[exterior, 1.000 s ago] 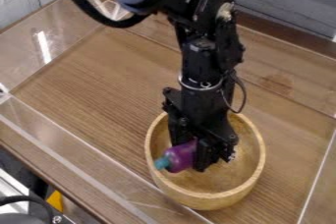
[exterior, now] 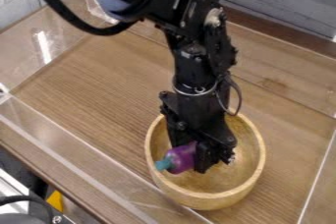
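The black gripper (exterior: pixel 197 149) reaches down from the top into a tan bowl (exterior: pixel 237 184) near the front of the wooden surface. It is shut on a purple object (exterior: pixel 180 159) with a teal tip, held inside the bowl toward its left side. The fingers partly hide the object.
The wooden table (exterior: pixel 92 90) is clear to the left and right of the bowl. Pale panels and edges border it at the back and left. A dark cable and a small yellow item lie beyond the front-left edge.
The gripper and the purple object in it have shifted very slightly; the bowl stays where it was.
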